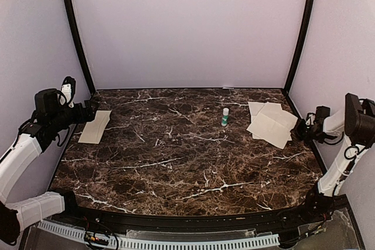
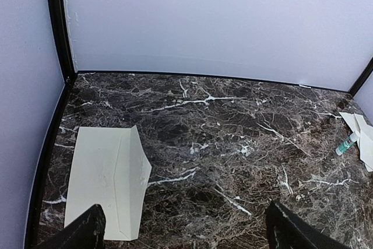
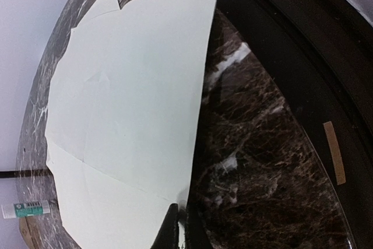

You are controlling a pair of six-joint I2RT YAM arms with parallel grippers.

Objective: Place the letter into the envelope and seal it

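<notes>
On the left of the table lies a cream envelope (image 1: 94,127) (image 2: 102,179), with my left gripper (image 1: 88,111) above it, open and empty in the left wrist view (image 2: 183,234). On the right lie several overlapping sheets of paper (image 1: 272,124) (image 3: 128,91). My right gripper (image 1: 300,130) is at their right edge, its dark fingertips (image 3: 172,228) shut at the border of the top sheet in the right wrist view; whether paper is between them I cannot tell. A green and white glue stick (image 1: 224,117) (image 2: 347,143) stands left of the sheets.
The middle and front of the marble table (image 1: 176,168) are clear. White walls enclose it at back and sides, with a dark frame (image 3: 303,62) along the right edge beside my right gripper.
</notes>
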